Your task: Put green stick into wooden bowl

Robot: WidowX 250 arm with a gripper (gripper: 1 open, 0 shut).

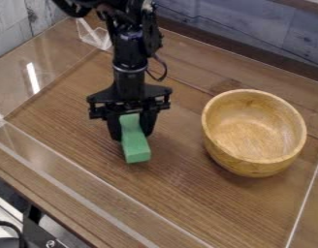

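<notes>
The green stick [135,143] is near the middle of the table, its near end pointing toward the camera. My black gripper [131,124] is shut on its upper part, the fingers on either side of it. Part of the stick is hidden behind the gripper. To the right stands the wooden bowl [208,125], round and light brown, its inside empty. A stretch of bare table lies between the stick and the bowl.
The wooden table [174,199] is clear in front and between gripper and bowl. A clear plastic stand [92,35] is at the back left, beside the arm. Black cables [9,237] show at the lower left corner.
</notes>
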